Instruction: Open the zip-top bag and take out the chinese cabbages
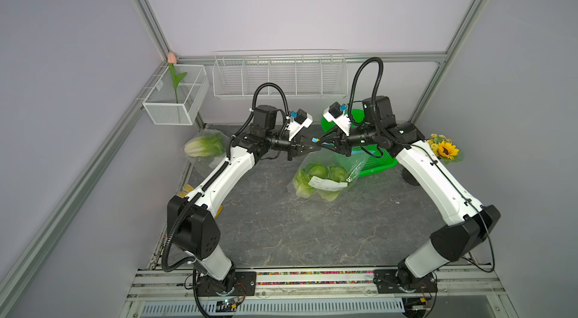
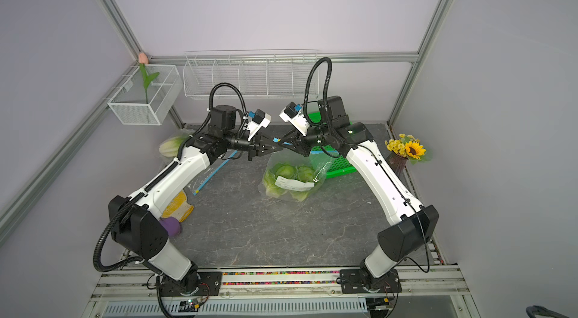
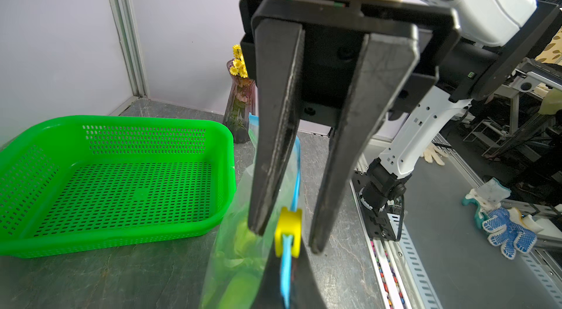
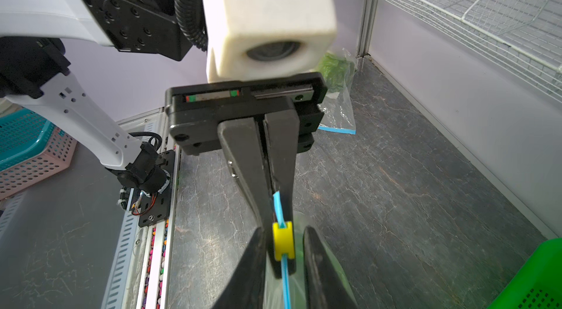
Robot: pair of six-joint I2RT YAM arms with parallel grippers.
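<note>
A zip top bag (image 1: 325,182) of green cabbages (image 2: 286,171) hangs between the grippers at centre table. My left gripper (image 1: 306,148) appears shut at its blue top edge; in the right wrist view its fingers lie behind the yellow slider (image 4: 283,240). My right gripper (image 1: 328,140) faces it from the right; in the left wrist view its fingers are parted, either side of the yellow slider (image 3: 288,230). Whether they touch it is unclear.
A green basket stands behind the bag at right. A second bagged vegetable (image 1: 201,144) lies back left, and a flower vase (image 3: 238,107) stands at the right edge. Wire racks (image 1: 280,77) hang at the back. The front table is clear.
</note>
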